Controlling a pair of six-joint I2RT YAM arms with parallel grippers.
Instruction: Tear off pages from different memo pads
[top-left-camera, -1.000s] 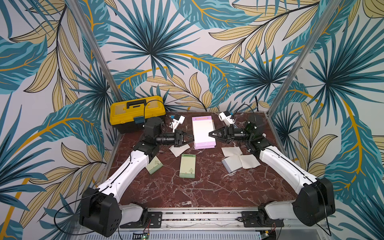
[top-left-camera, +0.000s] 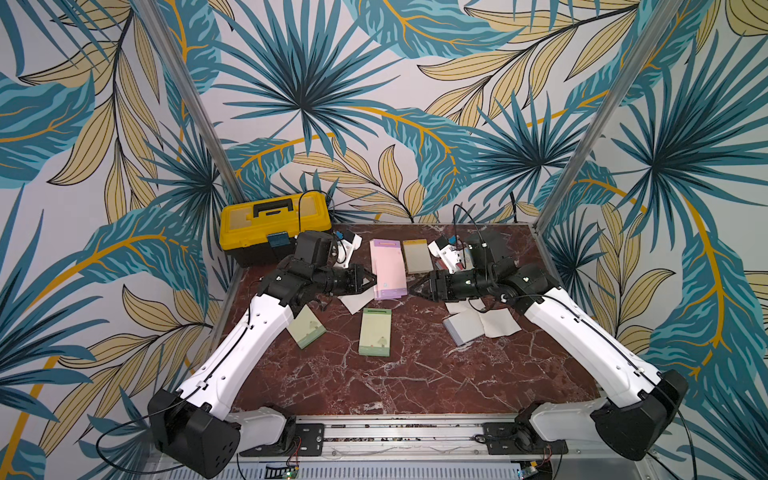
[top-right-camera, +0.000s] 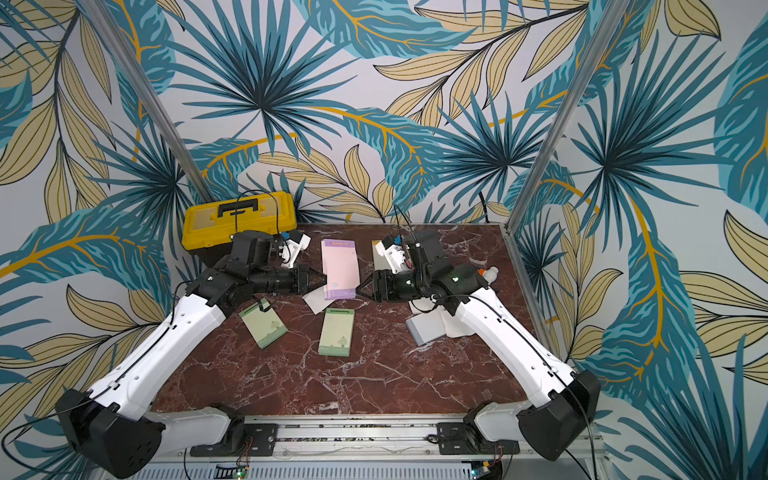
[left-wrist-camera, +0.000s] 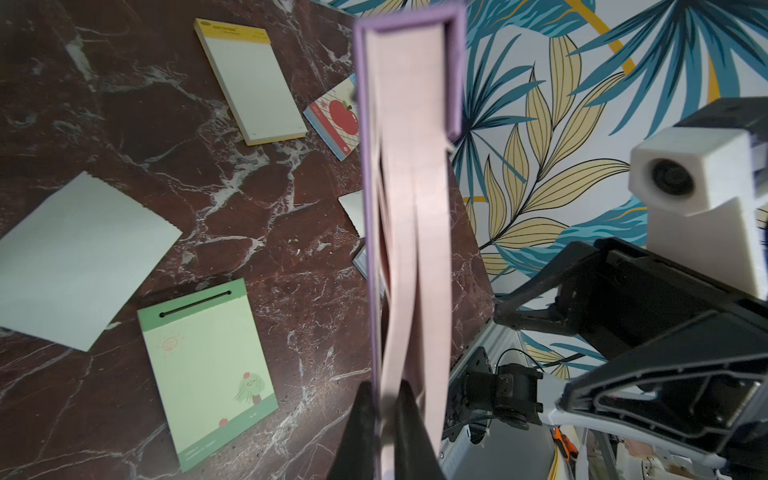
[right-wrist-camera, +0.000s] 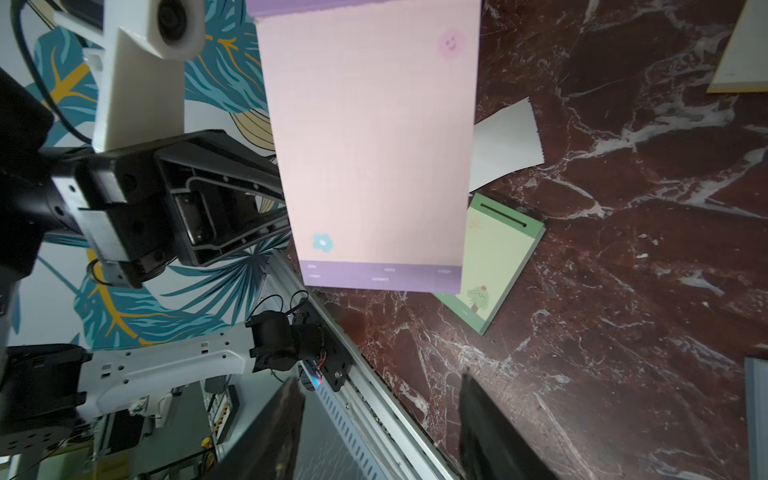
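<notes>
A pink memo pad with purple bands (top-left-camera: 389, 269) hangs above the table, its left edge in my left gripper (top-left-camera: 373, 280), which is shut on it. Edge-on in the left wrist view, the pad (left-wrist-camera: 408, 192) shows its sheets bowed and slightly apart. In the right wrist view its pink face (right-wrist-camera: 368, 136) is turned to the camera, a purple strip along the bottom. My right gripper is parted beside the pad, with nothing between its fingers.
Below lie a green memo pad (top-left-camera: 375, 332), another green piece (top-left-camera: 306, 326), a loose pale sheet (top-left-camera: 357, 301), a yellow-topped pad (top-left-camera: 417, 256) and a grey pad (top-left-camera: 464, 328) with loose sheets. A yellow toolbox (top-left-camera: 276, 220) stands back left. The front table is clear.
The pink pad and left gripper have shifted left. My right gripper, earlier at the pad's right edge, has come away from it, and a gap now shows between them.
</notes>
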